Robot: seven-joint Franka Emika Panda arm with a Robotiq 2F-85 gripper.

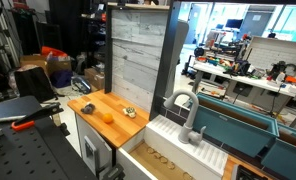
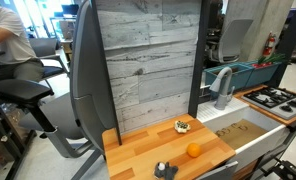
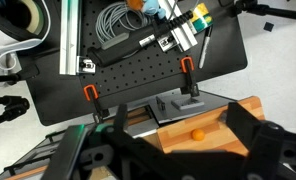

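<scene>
In the wrist view my gripper stands open, its two black fingers wide apart. Nothing is held between them; the black perforated table top lies below. A round orange object [image 1: 107, 118] rests on the wooden counter, and the wrist view shows this orange object [image 3: 198, 134] beyond the gap between the fingers. Beside it on the same wood is a small pale item [image 2: 181, 126]. Nearer the counter's front sits a small dark and silvery object [image 2: 165, 170], too small to name. My gripper does not show clearly in exterior view 2.
A white sink basin is set in beside the counter, near a grey faucet [image 1: 188, 112]. A tall whitewashed plank panel [image 2: 153, 75] rises behind the counter. Coiled grey cable [image 3: 118, 18], a tape roll [image 3: 18, 25] and tools lie on the black table [image 3: 138, 80].
</scene>
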